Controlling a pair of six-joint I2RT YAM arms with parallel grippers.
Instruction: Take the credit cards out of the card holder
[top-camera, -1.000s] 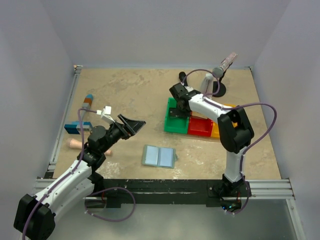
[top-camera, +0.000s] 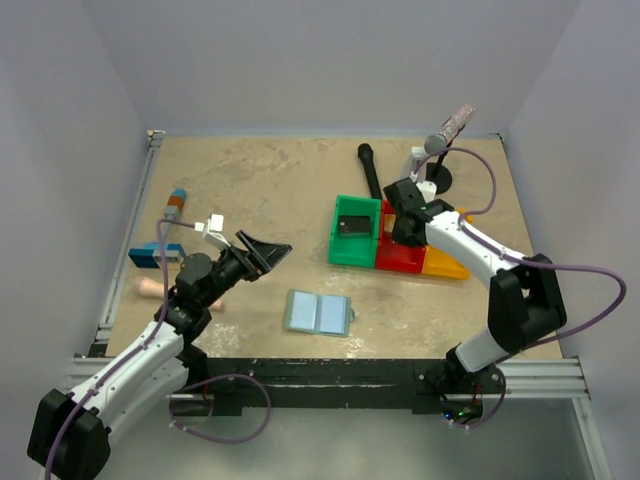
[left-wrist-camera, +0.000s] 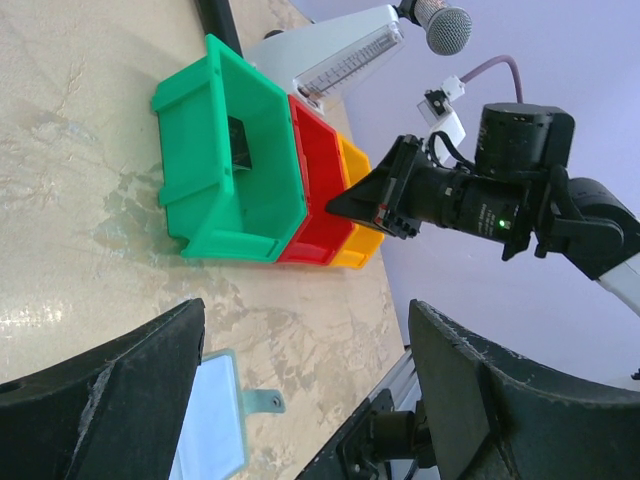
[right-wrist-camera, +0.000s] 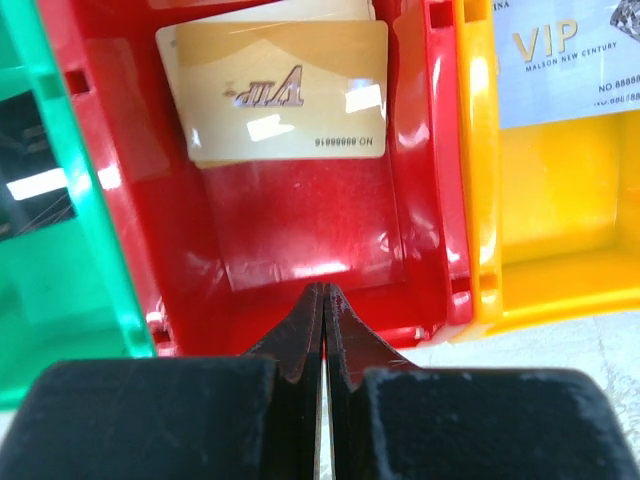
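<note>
The open card holder (top-camera: 318, 312) lies flat near the table's front, pale cards or sleeves on both halves; part of it (left-wrist-camera: 216, 415) shows between my left fingers. To its upper left, my left gripper (top-camera: 287, 247) hovers open with nothing held. Above the red bin (top-camera: 398, 260), my right gripper is shut, nothing visible between its fingertips. A gold card (right-wrist-camera: 290, 90) lies on a white one at the far end of that bin. In the green bin (top-camera: 350, 256) is a dark card (top-camera: 354, 225). The yellow bin (right-wrist-camera: 560, 275) holds a pale blue VIP card (right-wrist-camera: 570, 55).
Behind the bins lie a black microphone (top-camera: 369, 170) and a pale box-like bottle (left-wrist-camera: 320, 50); a stand (top-camera: 438, 178) is at back right. Blue and orange items (top-camera: 176, 200) sit at the left. The table's middle is clear.
My right gripper has moved rightward from over the green bin to over the red bin. The left arm and the card holder look unmoved.
</note>
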